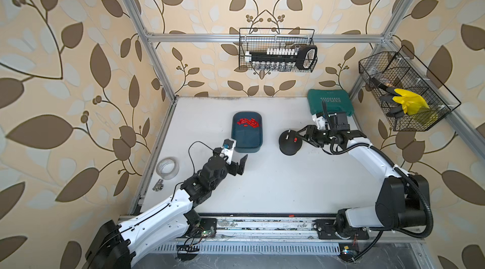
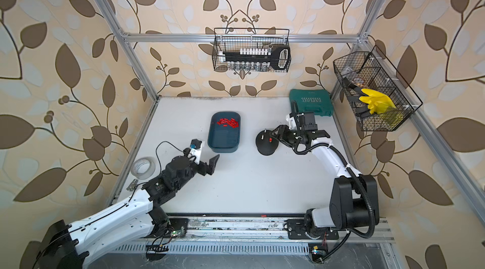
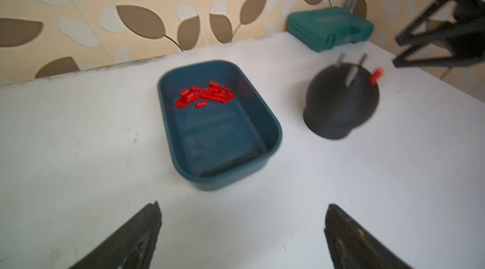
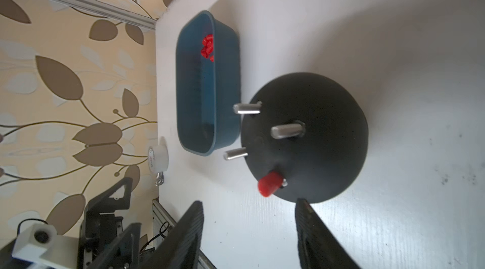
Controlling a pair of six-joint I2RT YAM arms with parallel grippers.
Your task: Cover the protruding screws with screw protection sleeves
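Note:
A black dome stand (image 4: 323,148) holds protruding metal screws; a red sleeve (image 4: 270,184) sits on one, while three others, such as the middle screw (image 4: 285,130), are bare. A blue bin (image 3: 222,142) holds several loose red sleeves (image 3: 212,95) toward its back. My left gripper is open and empty, facing the bin from the near side. My right gripper is open with nothing between its fingers, just off the dome at the sleeved screw's side.
A green case (image 1: 328,101) lies at the back right. A tape roll (image 1: 166,159) is at the left edge. Wire baskets (image 1: 276,57) hang on the back and right walls. The front table is clear.

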